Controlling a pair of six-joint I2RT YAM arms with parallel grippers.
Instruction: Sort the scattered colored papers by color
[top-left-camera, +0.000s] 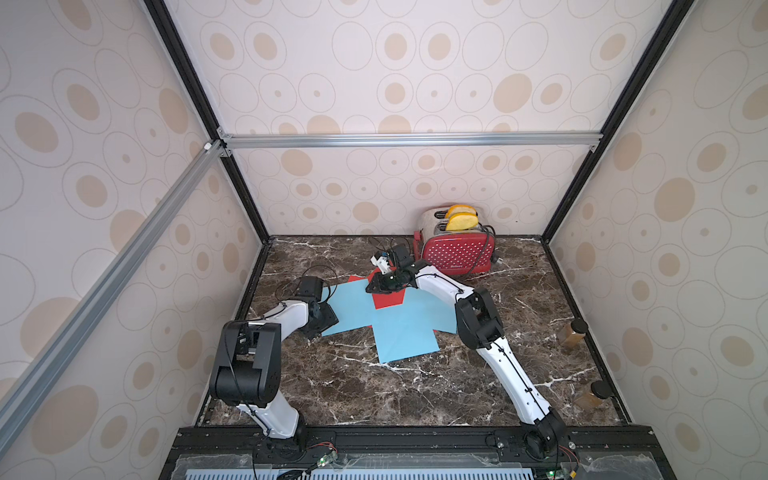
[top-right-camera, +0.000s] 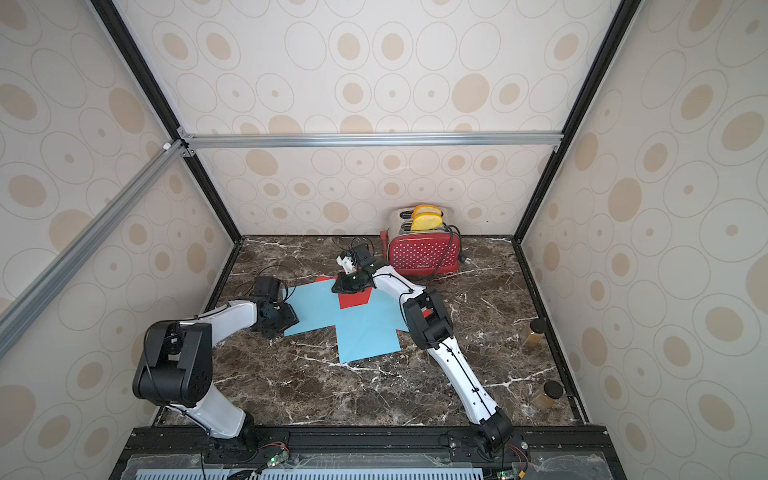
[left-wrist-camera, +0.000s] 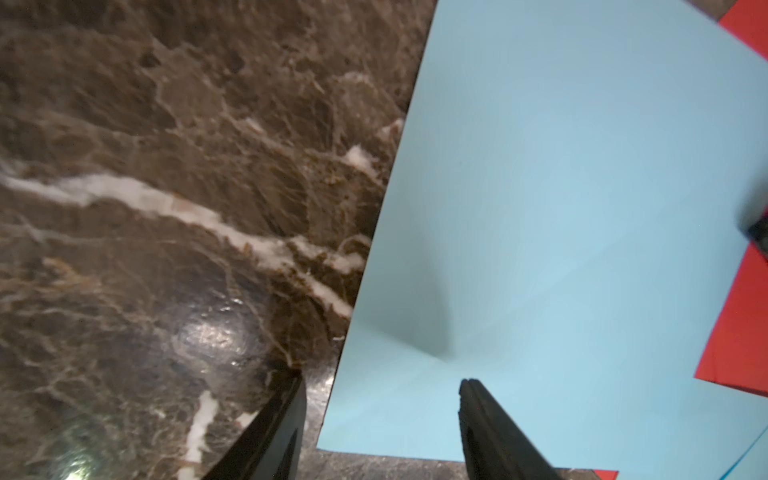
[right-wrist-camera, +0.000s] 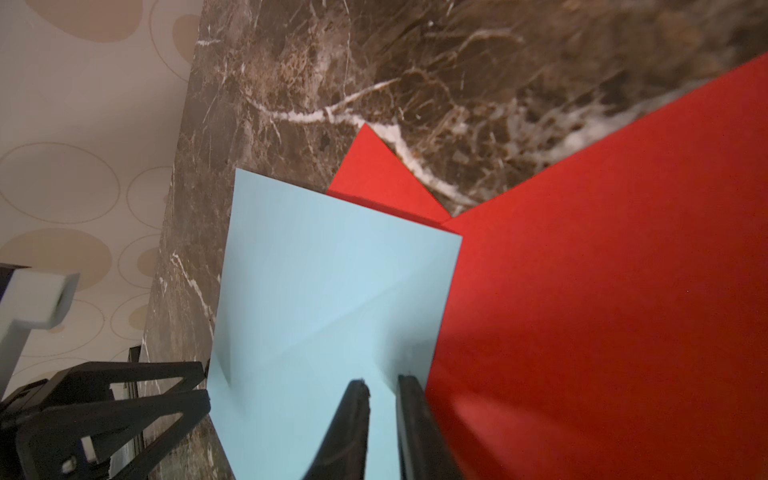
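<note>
Three light-blue sheets lie over red ones: a left blue sheet (top-left-camera: 349, 307), a middle blue sheet (top-left-camera: 405, 336) and a right blue sheet (top-left-camera: 434, 308), partly hidden by my right arm. A red sheet (top-left-camera: 388, 301) shows from under them at their upper middle. Another red corner (right-wrist-camera: 376, 180) peeks out behind the left blue sheet. At that sheet's near left corner, my left gripper is partly open, its fingers apart with paper and marble between them. My right gripper is nearly closed at the same sheet's right edge, blue paper showing between its fingertips.
A red-and-grey toaster (top-left-camera: 456, 244) with yellow slices stands at the back right. Two dark-lidded jars (top-left-camera: 574, 332) sit along the right edge. The marble table (top-left-camera: 344, 384) is bare in front of the papers.
</note>
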